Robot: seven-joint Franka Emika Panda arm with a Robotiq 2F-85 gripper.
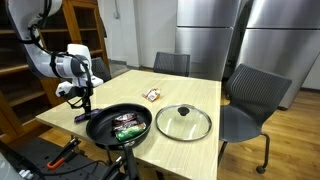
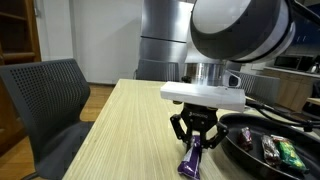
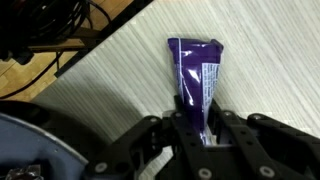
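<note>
A purple-wrapped bar (image 3: 200, 75) with pale lettering lies on the light table in the wrist view, its near end running in between my gripper's fingers. In exterior view 2 my gripper (image 2: 197, 137) points down over the bar (image 2: 190, 163), one finger to each side. Exterior view 1 shows the gripper (image 1: 84, 105) low at the table's left side, just above the bar (image 1: 83, 117). The fingers stand part open around the wrapper; whether both press on it cannot be made out.
Close to the right of the gripper is a black pan (image 1: 118, 109) holding several wrapped snacks (image 1: 127, 126). A glass lid (image 1: 184, 122) lies farther right, and a small orange-and-white packet (image 1: 152, 94) farther back. Between these the table is mostly clear. Chairs (image 1: 252, 100) stand around it.
</note>
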